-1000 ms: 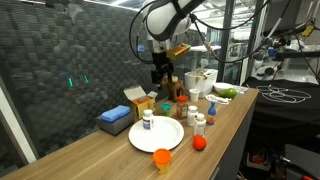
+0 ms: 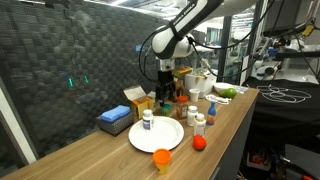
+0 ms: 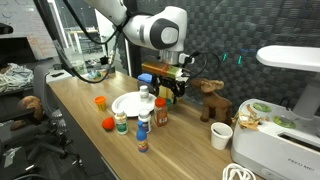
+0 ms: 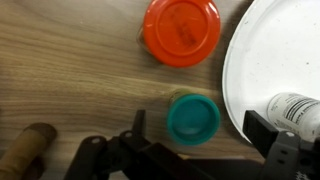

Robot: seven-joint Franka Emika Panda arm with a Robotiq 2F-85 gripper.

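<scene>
In the wrist view my gripper is open. Its two dark fingers stand on either side of a round green-topped object [image 4: 193, 120], with a gap at each side and nothing held. Exterior view 1 has the gripper [image 2: 168, 94] pointing down just over that object [image 2: 167, 107], behind the white plate [image 2: 172, 137]. The arm partly hides the object there, and how high the fingertips are above the table is hard to tell.
A red-lidded jar [image 4: 181, 30] is close by, and a white bottle [image 4: 297, 112] stands on the plate. An orange cup [image 2: 161, 159], a red ball [image 2: 199, 142], a blue block [image 2: 116, 113] and several bottles are around. The table's left end is clear.
In exterior view 1 the gripper has come down and slightly right, from above the objects to just over the green-topped one. The objects on the table look unmoved.
</scene>
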